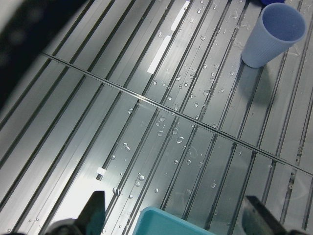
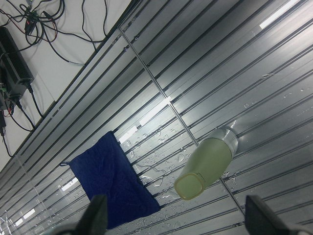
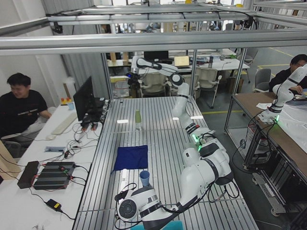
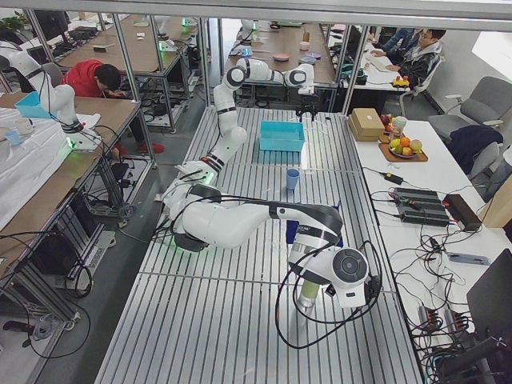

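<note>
A blue cup stands on the slatted metal table, with water drops around it. A teal bin is at one end. My left gripper is above the table near the bin and cup, fingers apart and empty. A green bottle stands at the other end, with a dark blue cloth lying between bottle and cup. My right gripper is raised above the bottle and cloth, fingers wide apart with nothing between them.
A white side table with monitor, power boxes, cables, a fruit tray and cardboard box runs along the table's edge. Aluminium frame bars span overhead. The middle of the metal table is largely clear.
</note>
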